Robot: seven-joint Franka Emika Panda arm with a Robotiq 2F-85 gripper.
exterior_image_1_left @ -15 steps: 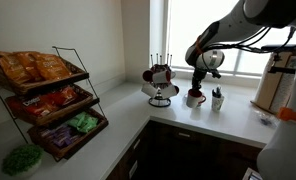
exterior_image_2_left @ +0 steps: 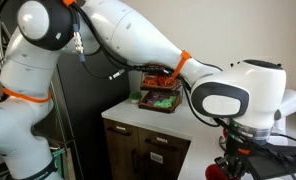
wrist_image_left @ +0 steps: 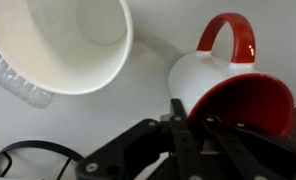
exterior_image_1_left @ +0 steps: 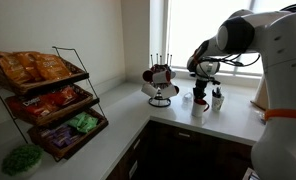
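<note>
A white mug point(wrist_image_left: 194, 76) with a red inside and red handle fills the right of the wrist view, its opening turned toward the lower right. My gripper is shut on its rim. In exterior view 1 the mug point(exterior_image_1_left: 198, 112) shows below the gripper point(exterior_image_1_left: 200, 93), near the counter's front edge; whether it touches the counter I cannot tell. Only the red part of the mug point(exterior_image_2_left: 216, 173) shows at the bottom of exterior view 2.
A white cup point(wrist_image_left: 63, 45) and a clear ribbed item point(wrist_image_left: 18, 80) lie left of the mug in the wrist view. A mug rack point(exterior_image_1_left: 160, 85) stands on the counter. A holder point(exterior_image_1_left: 217, 100) is close right of the mug. Snack shelves point(exterior_image_1_left: 50, 100) stand far left; counter between is clear.
The mug and my gripper have moved toward the counter's front edge, lower in exterior view 1. The mug stays in the gripper, and the arm reaches further into the view.
</note>
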